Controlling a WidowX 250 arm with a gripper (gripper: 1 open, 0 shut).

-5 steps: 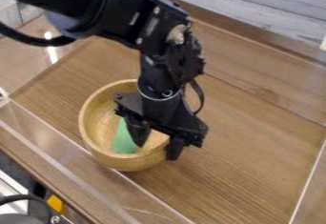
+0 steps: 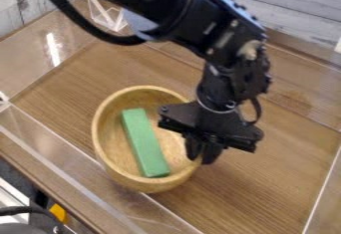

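Observation:
A round wooden bowl sits on the wooden table, with a green rectangular block lying inside toward its left. My black gripper is down at the bowl's right rim, its fingers appearing shut on that rim, though the contact is partly hidden behind the gripper's body.
The wooden table is clear to the right and behind the bowl. A clear rail runs along the front-left edge, with dark cables and a small yellow object beyond it. White plank walls stand at the back.
My gripper has moved right from over the bowl's middle, uncovering the green block. The bowl has shifted slightly to the right.

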